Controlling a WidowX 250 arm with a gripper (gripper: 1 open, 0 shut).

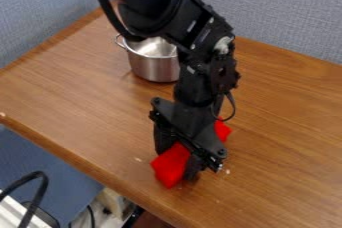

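My gripper (187, 152) points down over the front of the wooden table, shut on a red object (170, 167). The object's near end sticks out at the lower left of the fingers and another red part shows behind them on the right; the rest is hidden by the gripper.
A steel pot (150, 64) stands at the back left, behind the arm. The wooden table (287, 142) is otherwise clear to the right and at the left. Its front left edge drops to a blue-grey surface with cables and white items at the lower left.
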